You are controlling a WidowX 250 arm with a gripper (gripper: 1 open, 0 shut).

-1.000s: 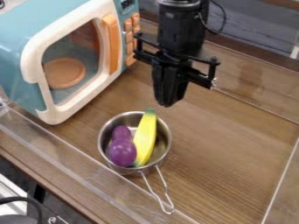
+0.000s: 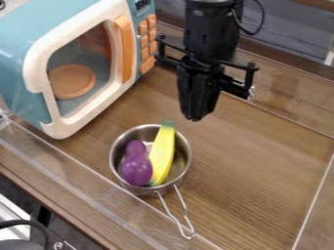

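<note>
The black gripper point(image 2: 196, 103) hangs upper centre, fingertips pointing down over bare wood behind the pot; its fingers are seen edge-on, so their opening is unclear. A small steel pot point(image 2: 183, 146) with a wire handle stands front centre, holding a purple eggplant point(image 2: 137, 168) and a yellow banana or corn-like toy point(image 2: 162, 152). A toy microwave point(image 2: 26, 59), pale blue and white with orange buttons, stands at left, with an orange round plate point(image 2: 72, 78) visible inside.
The wooden counter point(image 2: 261, 166) is clear to the right of the pot. A grey wall is behind. A clear edge strip and a dark cable lie at the front left.
The gripper has moved slightly right and a little up over the last second. The pot, its contents and the microwave have not moved.
</note>
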